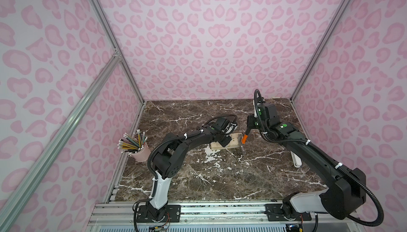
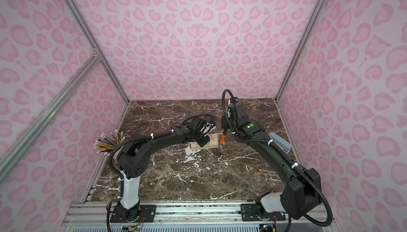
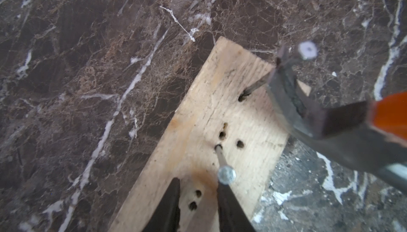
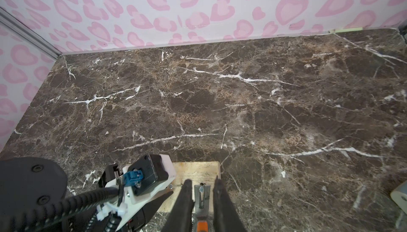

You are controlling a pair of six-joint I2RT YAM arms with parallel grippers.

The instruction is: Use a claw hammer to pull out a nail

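A pale wooden board [image 3: 186,126] with several holes lies on the marble table. One nail leans out of it, its head above the claw of the hammer; in the right wrist view it appears within the claw's slot. A second nail [image 3: 224,164] stands in the board, close to one fingertip of my left gripper, which is open over the board. My right gripper [image 1: 251,124] is shut on the handle of the orange-and-black claw hammer [image 1: 244,138], with the head down at the board's right end.
A pink cup [image 1: 140,153] of pencils stands at the table's left edge. White flakes [image 1: 209,153] lie in front of the board. A pale block [image 2: 280,142] sits at the right edge. The back of the table is clear.
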